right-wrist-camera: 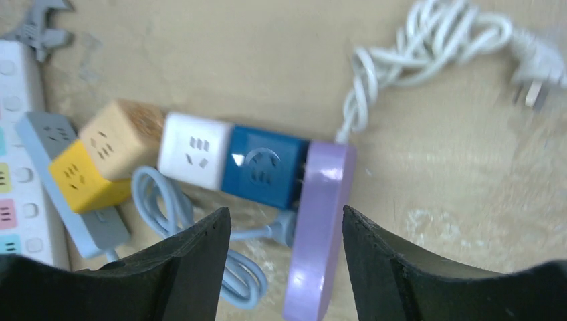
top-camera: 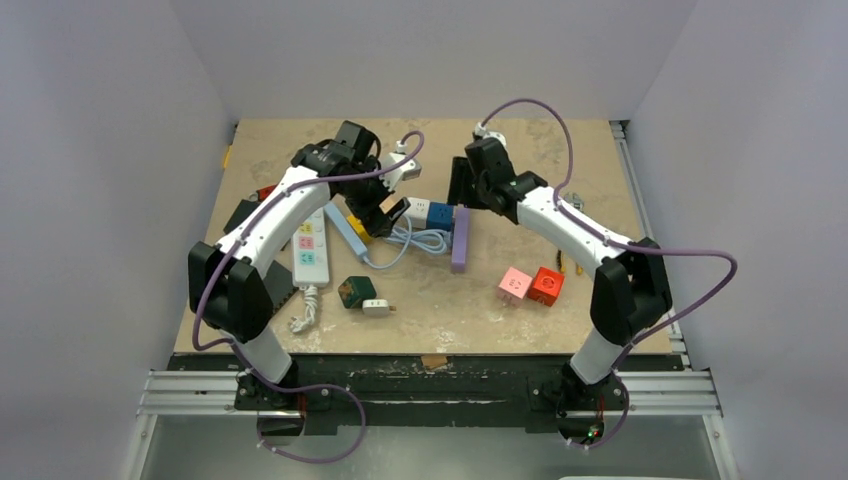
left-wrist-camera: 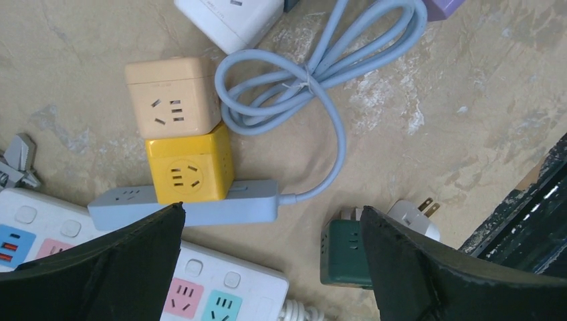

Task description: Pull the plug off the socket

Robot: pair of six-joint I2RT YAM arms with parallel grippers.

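Note:
Both grippers stand open and empty: my left gripper above the yellow socket cube point(left-wrist-camera: 189, 167) and pale-blue strip point(left-wrist-camera: 234, 210), my right gripper above the purple bar point(right-wrist-camera: 321, 207). In the blurred right wrist view a grey-blue plug point(right-wrist-camera: 281, 227) on the coiled cable lies at the purple bar, below the blue cube point(right-wrist-camera: 262, 167); whether it is inserted I cannot tell. A beige socket cube point(left-wrist-camera: 170, 100) sits against the yellow one; a white one point(right-wrist-camera: 190, 150) adjoins the blue. A white two-pin plug point(right-wrist-camera: 535, 67) ends a coiled cord.
A white power strip point(top-camera: 311, 255) lies left, a green cube point(top-camera: 357, 291) and white adapter point(top-camera: 376, 308) near the front, pink point(top-camera: 514, 285) and red point(top-camera: 546, 286) cubes front right. The front middle is mostly clear.

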